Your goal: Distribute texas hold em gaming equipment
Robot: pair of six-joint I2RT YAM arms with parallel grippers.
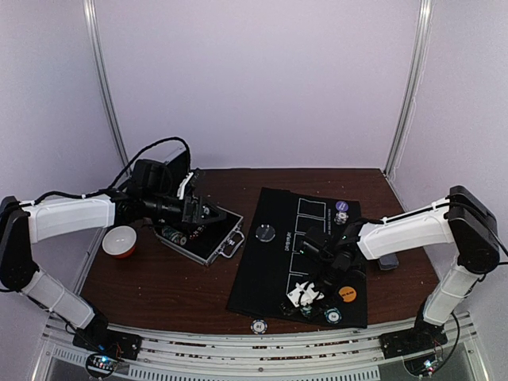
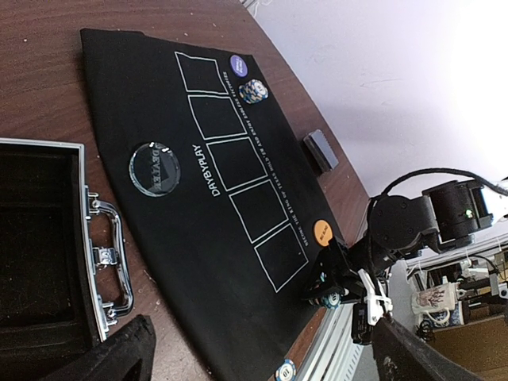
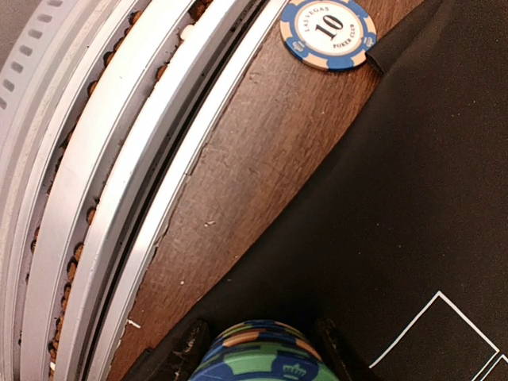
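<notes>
A black play mat (image 1: 262, 274) with white card outlines covers the table's middle and right. Low over its front part is my right gripper (image 1: 300, 307), shut on a stack of green and blue chips (image 3: 266, 357). Whether the stack touches the mat is hard to tell. Another blue chip stack (image 1: 332, 315) sits just to the right, near the orange blind button (image 1: 348, 294). A clear dealer disc (image 2: 155, 169), a purple button (image 2: 239, 65) and a chip stack (image 2: 254, 91) rest on the mat. My left gripper stands open, empty, above the silver-edged case (image 1: 210, 258).
A loose 10 chip (image 3: 329, 32) lies on the wood beside the mat's front edge, close to the metal rail (image 3: 182, 182). A red and white bowl (image 1: 120, 240) stands left of the case. A small grey box (image 1: 388, 261) is right of the mat.
</notes>
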